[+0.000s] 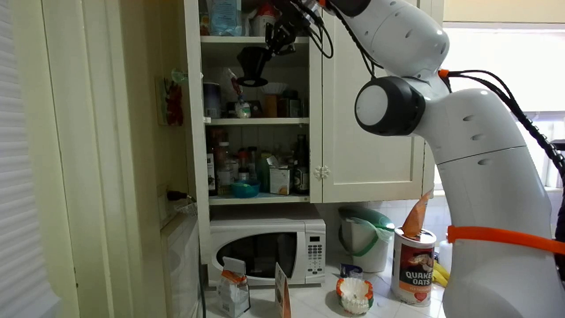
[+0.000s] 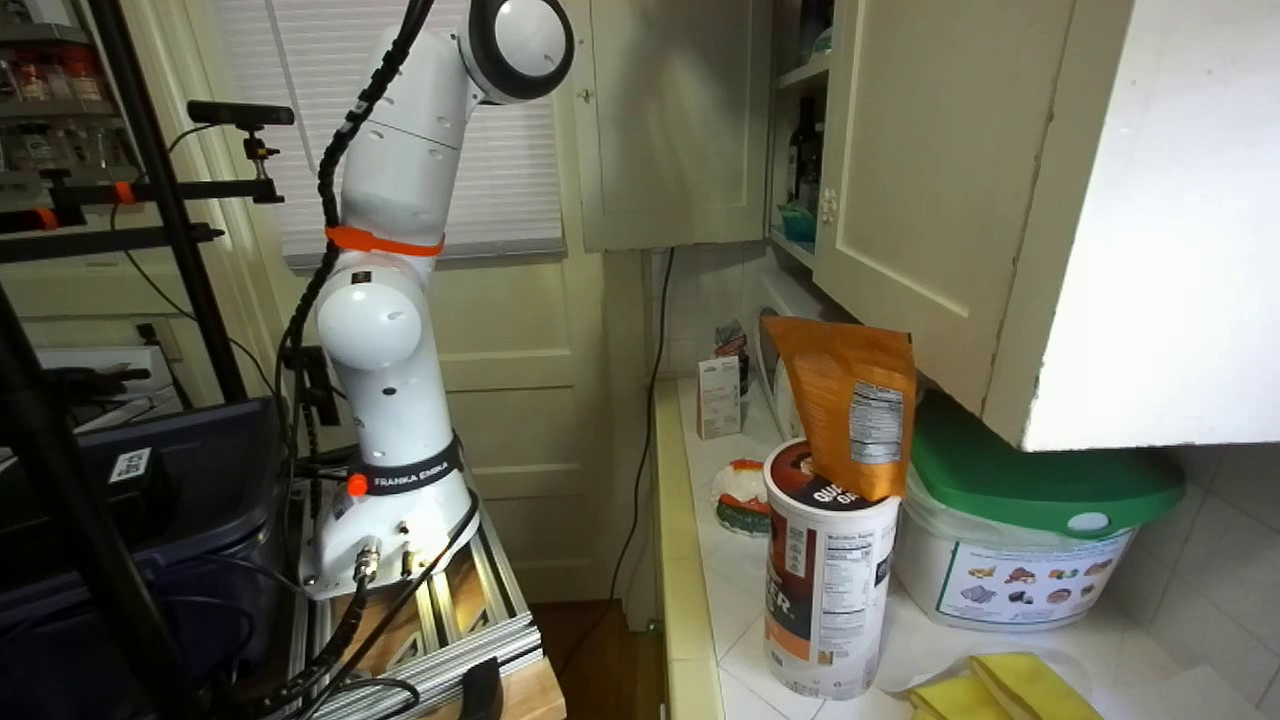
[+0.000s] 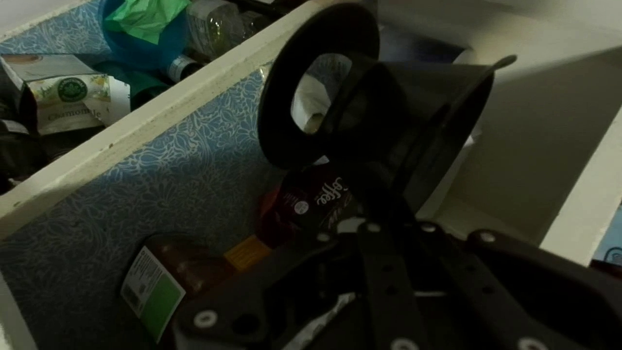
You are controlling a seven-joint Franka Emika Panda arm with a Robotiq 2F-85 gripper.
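A black cone-shaped dripper (image 1: 255, 59) with a round flanged base is held up in front of the open cupboard, before the middle shelf's space. My gripper (image 1: 271, 52) is shut on the dripper. In the wrist view the dripper (image 3: 408, 111) fills the upper middle, its base ring tipped toward the left and its mouth toward the right. The gripper reaches down to it from above; its fingertips are dark against the black wall, so the exact contact is hard to make out.
Below it, the middle shelf (image 1: 257, 121) holds a dark canister (image 1: 212, 100), a small bag (image 1: 242, 109) and stacked white filters (image 1: 273, 88). Bottles and a chamomile box (image 3: 73, 96) crowd the lower shelf. The cupboard door (image 1: 373, 116) stands to the right.
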